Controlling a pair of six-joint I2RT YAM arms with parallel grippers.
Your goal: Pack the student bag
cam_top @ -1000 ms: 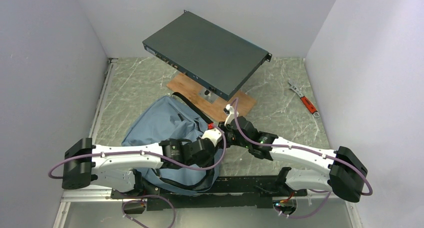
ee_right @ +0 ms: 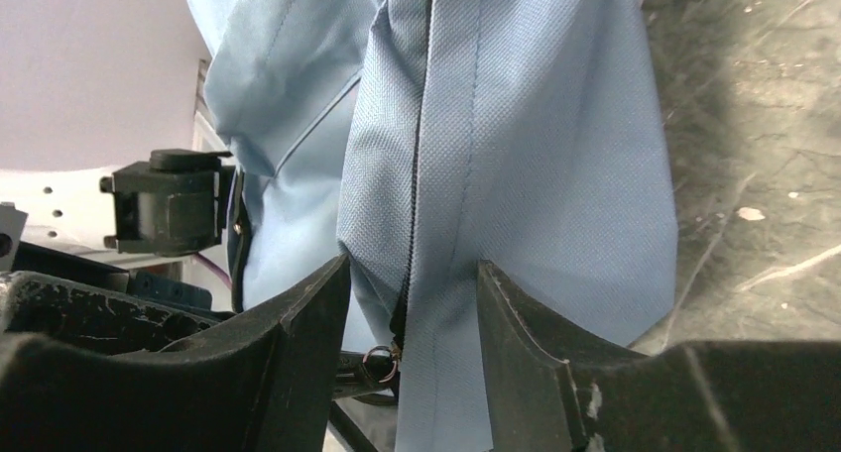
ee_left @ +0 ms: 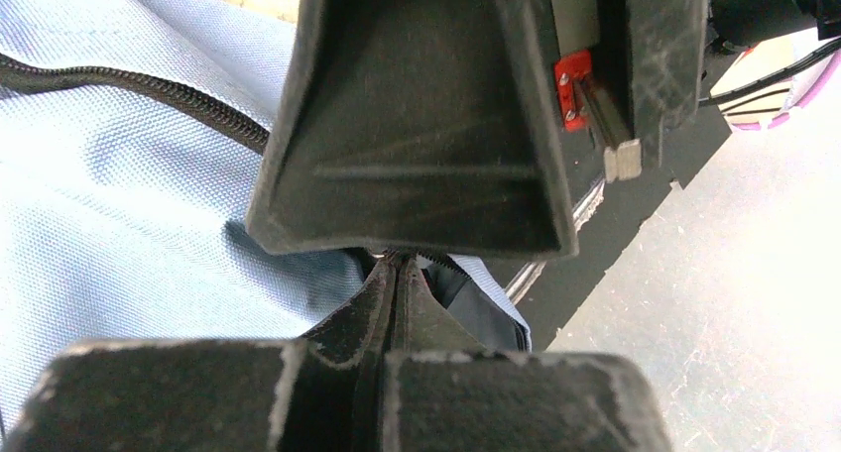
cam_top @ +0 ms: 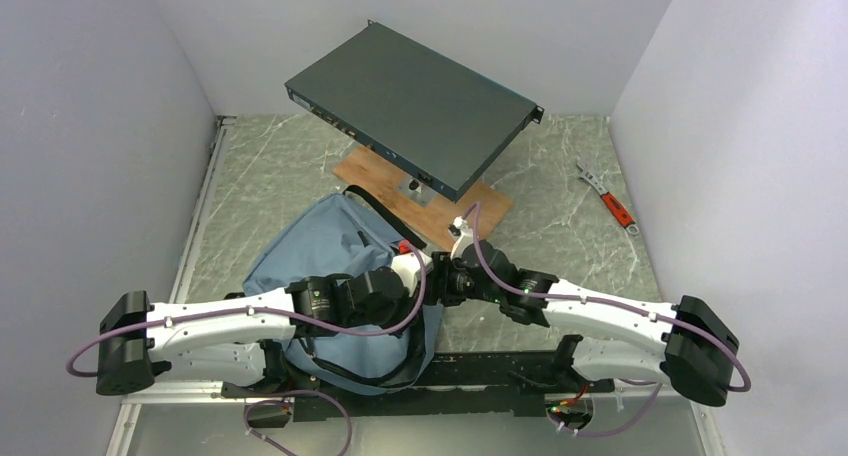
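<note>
The light blue student bag (cam_top: 310, 241) lies on the left part of the table, its fabric creased. A dark zipper (ee_right: 415, 174) runs along a fold, with a small metal ring (ee_right: 380, 365) at its lower end. My left gripper is shut at the bag, its fingertips by this ring; whether they pinch the ring or its pull I cannot tell. Over the zipper fold my right gripper stands open, one finger on each side of the blue cloth. In the top view both grippers meet closely and hide each other's tips.
A large dark flat box (cam_top: 415, 106) overhangs a wooden board (cam_top: 490, 209) behind the bag. The red-handled wrench (cam_top: 612, 204) hangs or lies at the far right. Marble-patterned table surface (cam_top: 560, 216) is clear between the board and the wrench.
My left arm has shifted left and slightly toward the front edge. The right gripper has moved slightly left and forward too. The bag's front-right edge has shifted a little.
</note>
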